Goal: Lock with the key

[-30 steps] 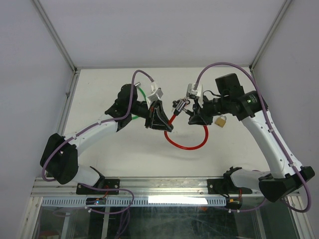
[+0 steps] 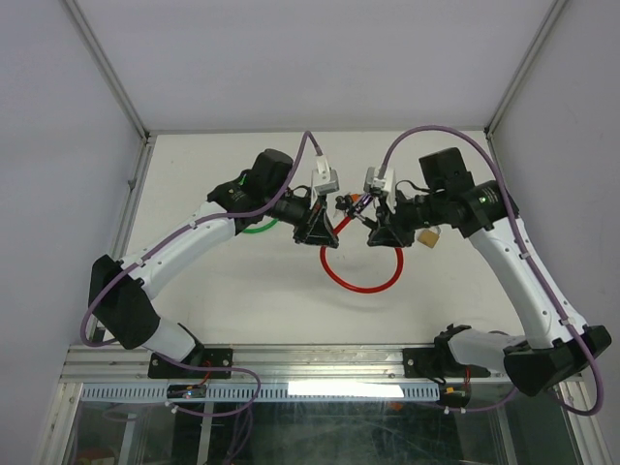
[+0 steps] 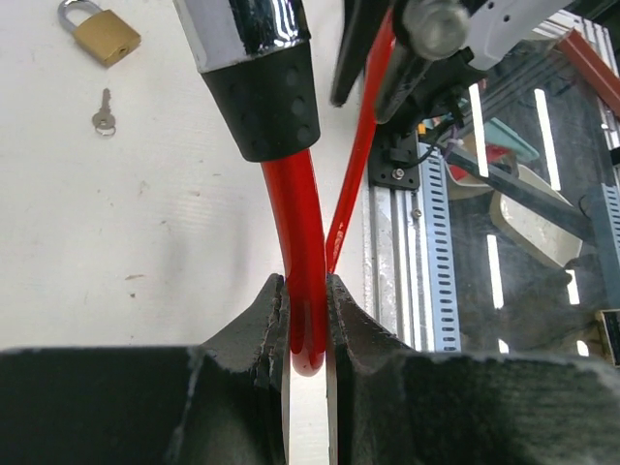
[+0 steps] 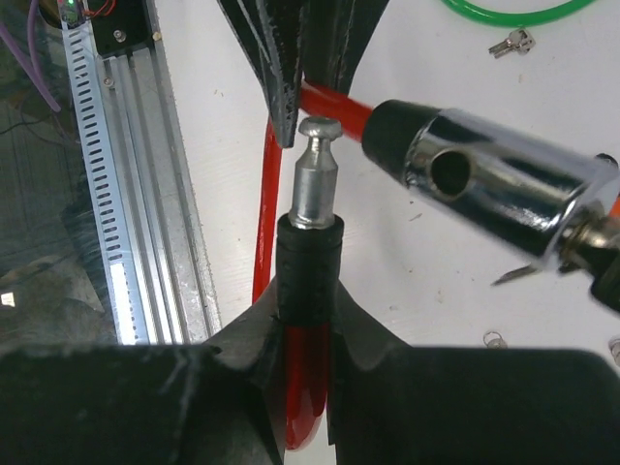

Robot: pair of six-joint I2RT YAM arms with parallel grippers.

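In the left wrist view my left gripper is shut on the red cable (image 3: 295, 208) just behind the lock head (image 3: 262, 87), which is chrome with a black sleeve. My right gripper is shut around the cable's other end, below the black collar (image 4: 310, 257) of the silver pin (image 4: 315, 179). To the right of that pin, the chrome lock head (image 4: 484, 160) shows a round hole in its side. Pin and hole are apart. What is at the head's far end, at the right edge, is partly cut off and dark.
A brass padlock (image 3: 107, 37) and a small key (image 3: 104, 114) lie on the white table. Keys (image 4: 513, 42) rest beside a green cable (image 4: 518, 15). The red loop (image 2: 360, 288) hangs between the arms. The front table area is clear.
My left gripper has moved right and slightly away from the front edge, closer to my right gripper, and the lock head has turned with it. My right arm has barely moved.
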